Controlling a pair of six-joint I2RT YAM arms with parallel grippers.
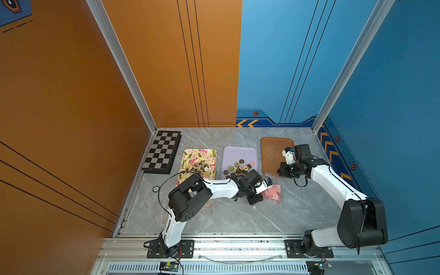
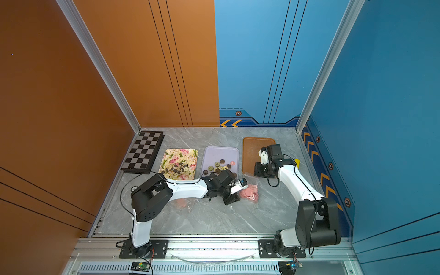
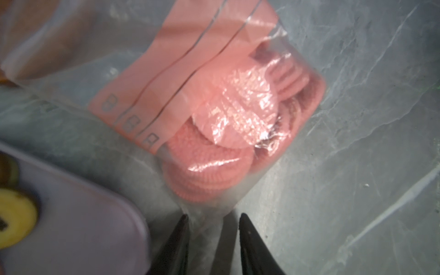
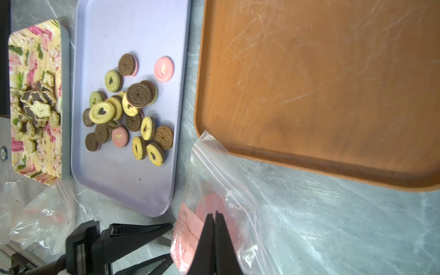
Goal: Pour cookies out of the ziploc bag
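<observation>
A clear ziploc bag (image 1: 272,193) holding pink cookies (image 3: 206,165) lies on the table in front of the lilac and brown trays. My left gripper is at the bag's corner, fingers part open on either side of it; whether it touches the plastic is unclear. My right gripper is shut, above the bag's zip end near the front edge of the brown tray (image 4: 316,82), with nothing seen held between its fingers.
The lilac tray (image 4: 128,183) holds several mixed cookies, the floral tray (image 1: 197,155) several biscuits. Another clear bag (image 4: 41,215) lies at left. A checkered board (image 1: 161,151) sits back left. Front right table is clear.
</observation>
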